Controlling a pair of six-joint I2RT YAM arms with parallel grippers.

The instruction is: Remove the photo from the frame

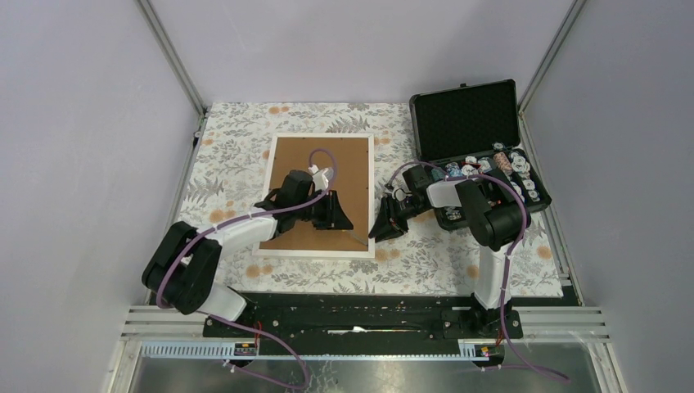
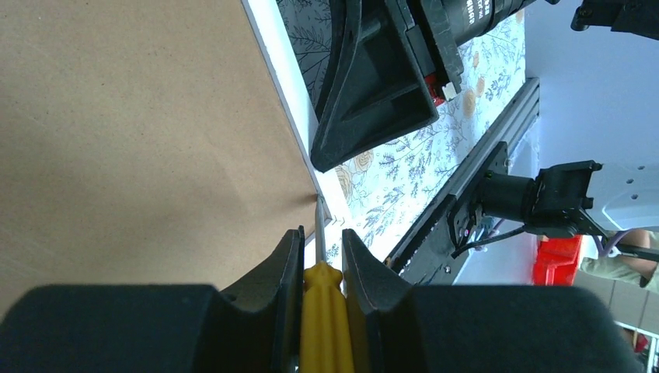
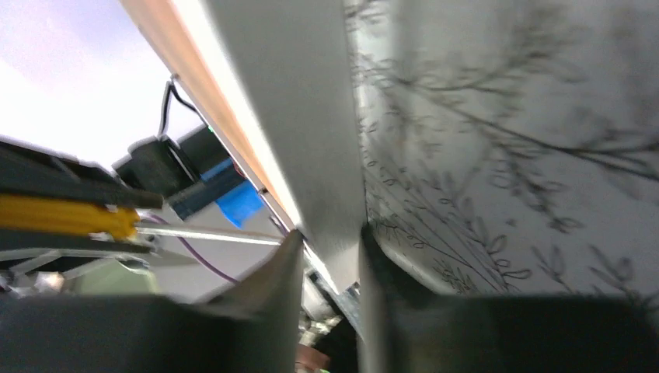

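The frame lies back side up, with a white border (image 1: 375, 176) around a brown backing board (image 1: 348, 164). My left gripper is shut on a screwdriver with a yellow handle (image 2: 322, 318). Its thin metal shaft (image 2: 319, 221) reaches the seam between board and border near the lower right corner. My right gripper is at the frame's right side, low down, its fingers parted astride the white border (image 3: 311, 116). Whether both fingers touch the border is blurred. Any photo is hidden beneath the board.
An open black case (image 1: 462, 123) with poker chips stands at the back right, partly under my right arm. Patterned cloth (image 1: 233, 180) covers the table, clear to the left of the frame and in front of it.
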